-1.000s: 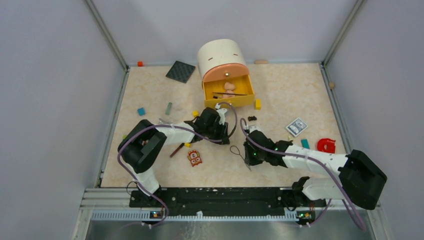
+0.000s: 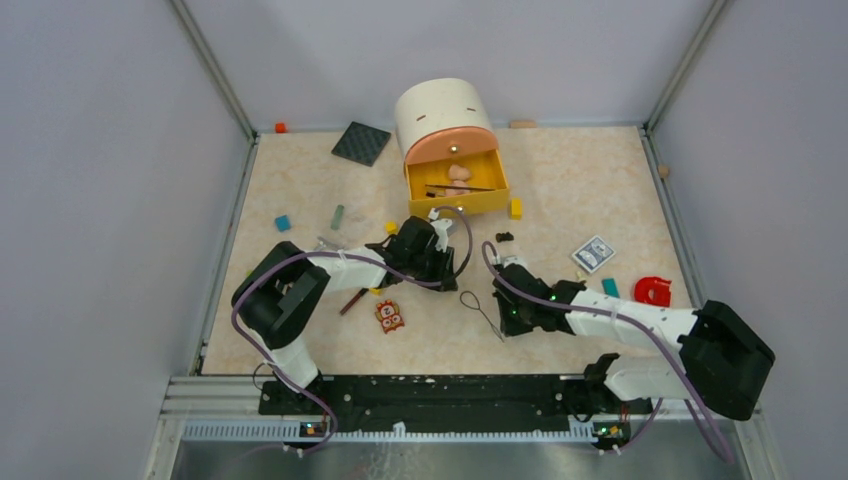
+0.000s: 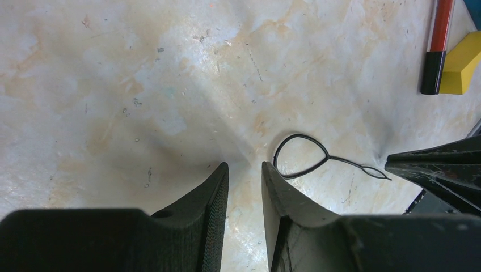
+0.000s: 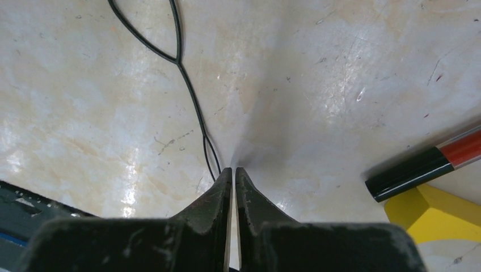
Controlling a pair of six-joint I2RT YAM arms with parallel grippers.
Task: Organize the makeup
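On the bare table lies a thin black looped cord (image 2: 471, 300), its loop (image 3: 300, 136) just beyond the right fingertip in the left wrist view. My left gripper is partly open above the table with nothing between its fingers. Across the cord's forked tail, my right gripper has a narrow gap between its fingertips. The tail (image 4: 207, 148) reaches the left fingertip there; whether they touch I cannot tell. A white-and-orange domed box (image 2: 446, 110) stands at the back, its yellow drawer (image 2: 420, 205) pulled out and holding a doll and thin sticks.
A red-and-black stick (image 4: 408, 175) lies beside a yellow block (image 4: 434, 215). An owl-shaped item (image 2: 389, 316) rests front left; a framed card (image 2: 593, 254) and a red item (image 2: 653, 291) are at right. Bare table surrounds the cord.
My right gripper has shifted slightly to the right near the cord's tail. The left gripper is almost still, and the cord looks unmoved.
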